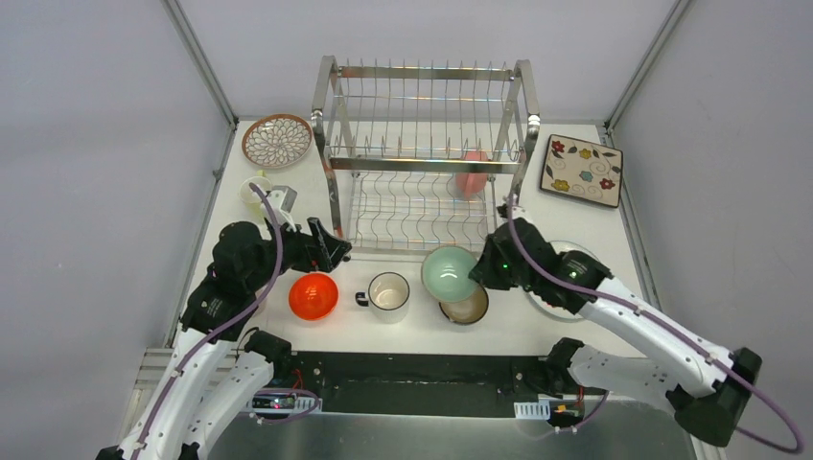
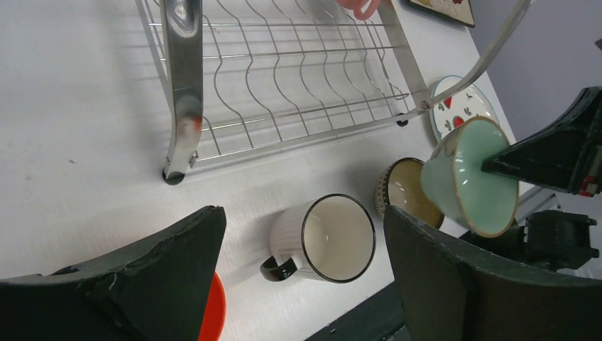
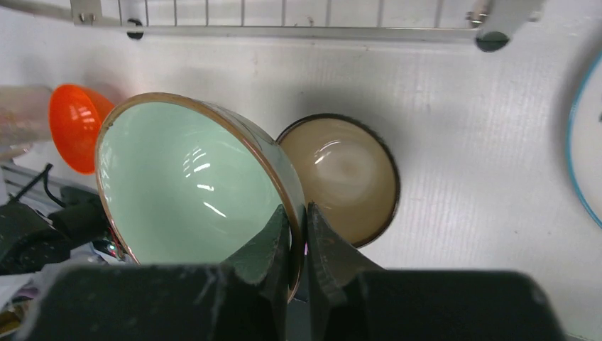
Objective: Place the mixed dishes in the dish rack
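Observation:
A pale green bowl (image 1: 448, 274) is held at its rim by my right gripper, over a small brown bowl (image 1: 463, 309). My left gripper is open, nothing between its fingers, near an orange bowl (image 1: 313, 296) and a white mug (image 1: 388, 297). The metal dish rack (image 1: 427, 164) stands behind, with a pink mug (image 1: 470, 182) on its lower tier.
A patterned plate (image 1: 277, 141) and a pale mug (image 1: 251, 192) are at back left. A square flowered plate (image 1: 581, 172) lies at back right; a round white plate (image 2: 458, 110) lies right of the brown bowl, partly hidden.

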